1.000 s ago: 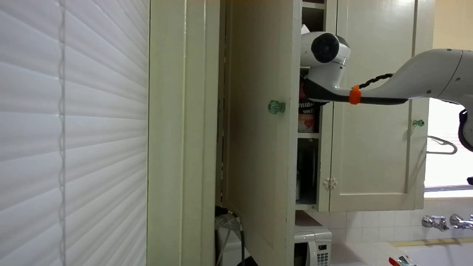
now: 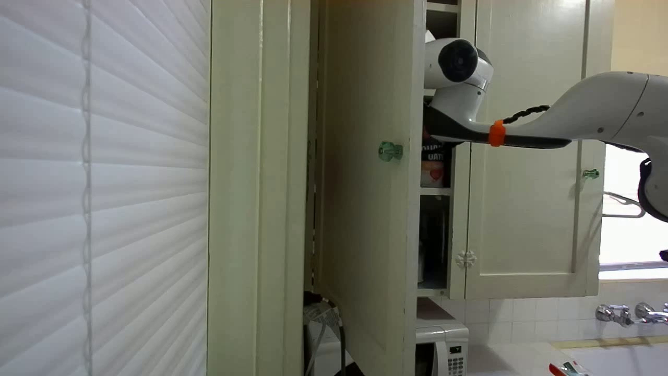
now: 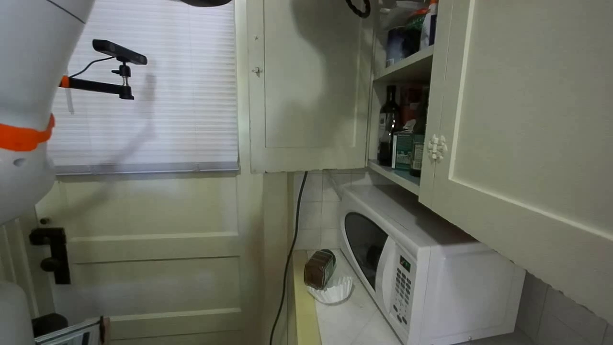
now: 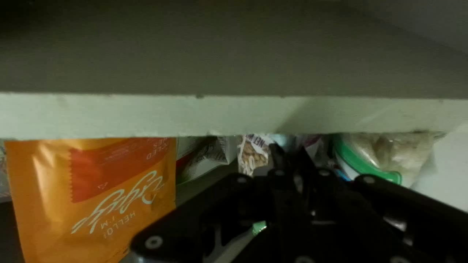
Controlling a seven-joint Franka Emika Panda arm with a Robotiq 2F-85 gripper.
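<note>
In the wrist view my dark gripper reaches under a pale shelf edge (image 4: 228, 114), its fingers close together. What lies between them is lost in the shadow. Just beyond the fingertips, on the left, shows a small packet with a nut picture (image 4: 254, 153). A large orange pouch (image 4: 127, 206) stands farther left, apart from the gripper. To the right is a clear bag (image 4: 410, 153) beside a green-rimmed lid (image 4: 351, 153). Exterior view 1 has the gripper hidden behind the open cabinet door (image 2: 369, 238), with the arm (image 2: 466, 103) at the cabinet opening.
The cabinet shelves are crowded; a dark bottle (image 3: 389, 123) and boxes (image 3: 402, 150) stand on the lower one. Below is a white microwave (image 3: 459, 276). A brown package (image 3: 319, 268) rests by a white fluted dish (image 3: 336, 292) on the counter.
The arm's wrist has moved slightly up and a little left in exterior view 1, and the forearm has shifted left with it. The cabinet door has not moved.
</note>
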